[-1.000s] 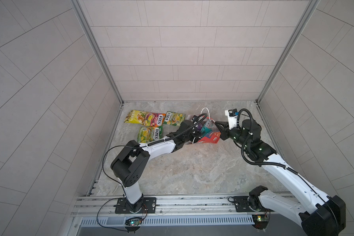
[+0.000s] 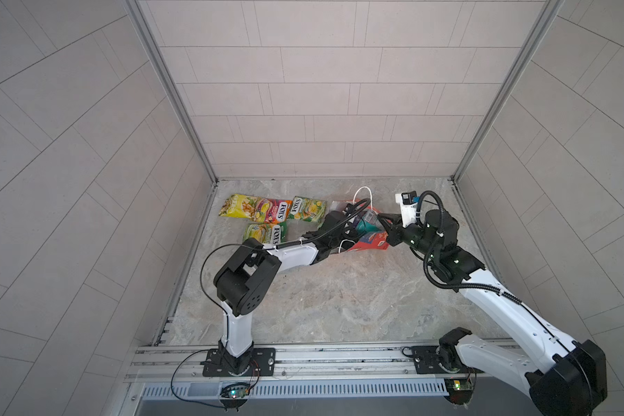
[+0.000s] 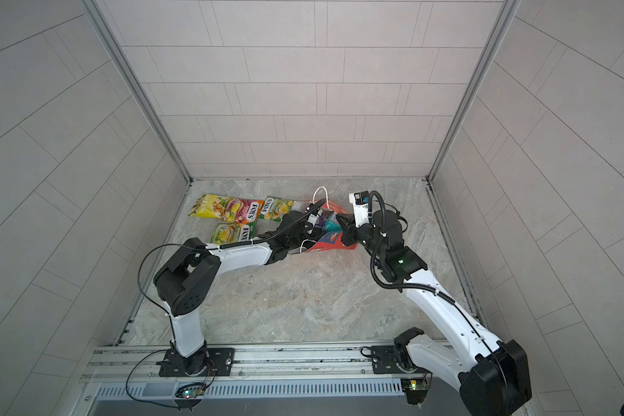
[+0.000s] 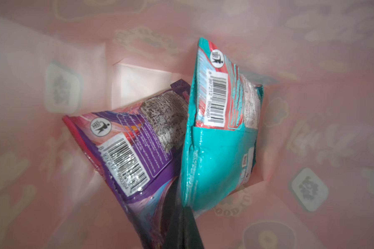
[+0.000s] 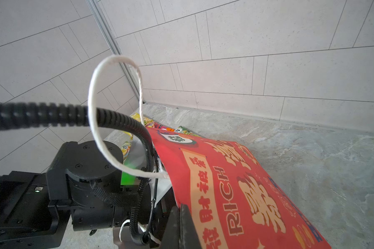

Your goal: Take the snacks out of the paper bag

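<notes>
The red paper bag [image 5: 241, 195] with white handles lies on its side at the middle of the worktop. My left gripper reaches inside it, shut, its fingertips at the lower ends of a teal snack bag [image 4: 216, 161] and a purple snack bag [image 4: 153, 161]; the teal one's corner is pinched between the fingers. My right gripper is shut at the red side of the paper bag near its opening; whether it pinches any paper is unclear.
Several yellow, orange and green snack bags [image 2: 270, 208] lie to the left behind the left arm. The worktop's front part [image 2: 367, 298] is bare. Tiled walls close in the back and both sides.
Over the last second the left arm has moved a little forward and right toward the paper bag. The right arm has hardly moved.
</notes>
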